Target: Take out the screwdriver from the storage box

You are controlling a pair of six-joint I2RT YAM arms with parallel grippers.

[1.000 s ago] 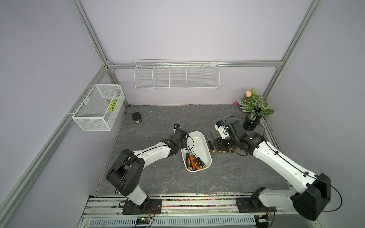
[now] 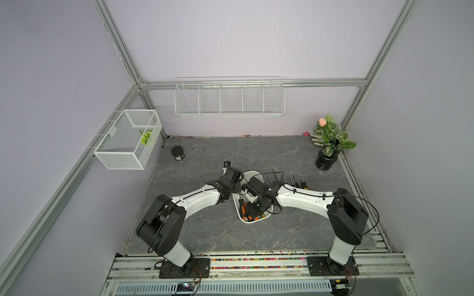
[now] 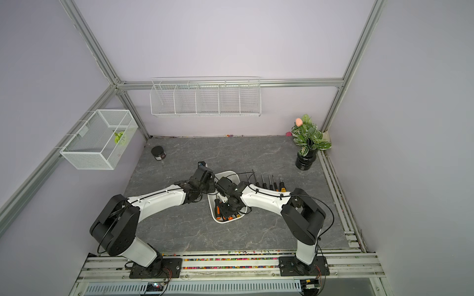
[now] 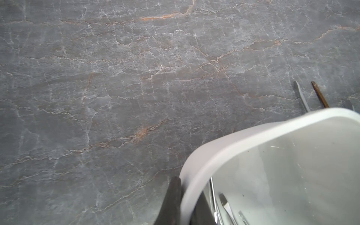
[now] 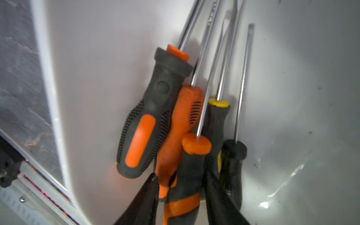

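Note:
The white storage box holds several screwdrivers at its near end. Low in the right wrist view, my right gripper is open, its fingers on either side of a black-and-orange screwdriver handle without visibly gripping it. Beside that handle lie a thick grey-and-orange screwdriver, an orange one, a yellow-collared one and a black one. In the left wrist view, my left gripper is shut on the box's rim, one finger outside the wall and the other inside.
Several screwdrivers lie in a row on the table right of the box, partly behind the right arm. A black jar stands at the back left, a potted plant at the back right. The front left of the table is clear.
My right arm has swung left from above the row of screwdrivers on the table, and its gripper is now down in the box. The left arm has barely moved at the box's edge.

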